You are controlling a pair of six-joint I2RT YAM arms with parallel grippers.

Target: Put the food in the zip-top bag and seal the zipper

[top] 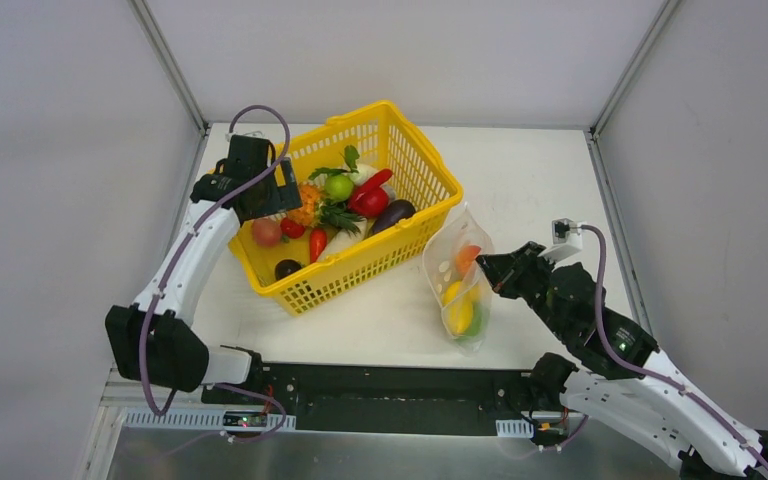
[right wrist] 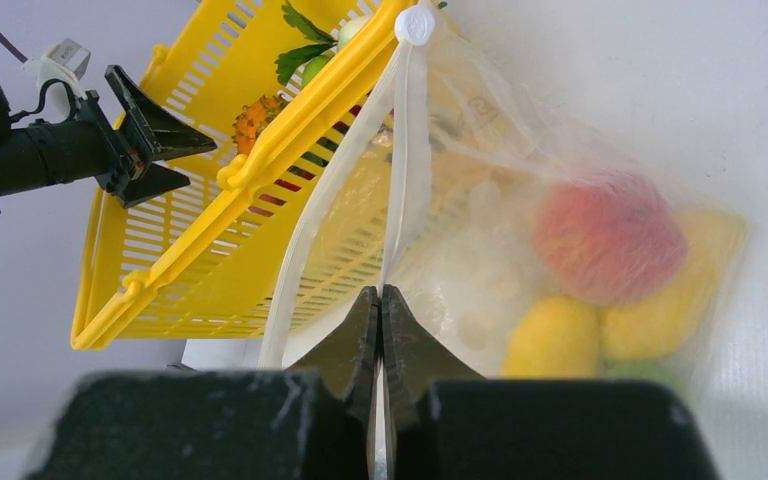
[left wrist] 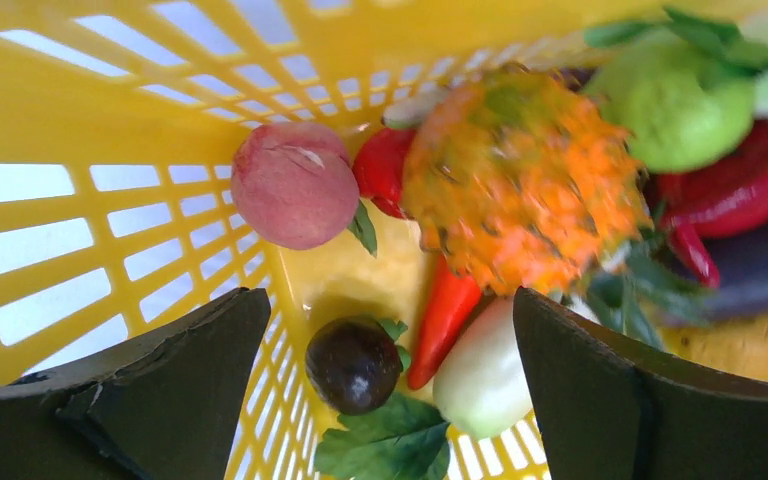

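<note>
The clear zip top bag (top: 440, 262) lies at the basket's right with its mouth held apart. My right gripper is shut on one edge of that mouth, the thin zipper strip (right wrist: 410, 150) running into its fingertips. Inside the bag sit a reddish peach-like fruit (right wrist: 610, 238), yellow fruits (right wrist: 552, 338) and something green (top: 476, 320). Over the left part of the yellow basket (top: 370, 258), my left gripper stands open and empty. Below it are a pink peach (left wrist: 295, 185), a dark round fruit (left wrist: 354, 365), a red chili (left wrist: 442, 322) and a pale vegetable (left wrist: 485, 375).
Elsewhere in the basket are a spiky orange fruit (left wrist: 525, 180), a green fruit (top: 339, 187), red peppers (top: 371, 200) and an eggplant (top: 393, 215). The basket's walls rise close around the left gripper. White table (top: 530, 180) is bare behind the bag.
</note>
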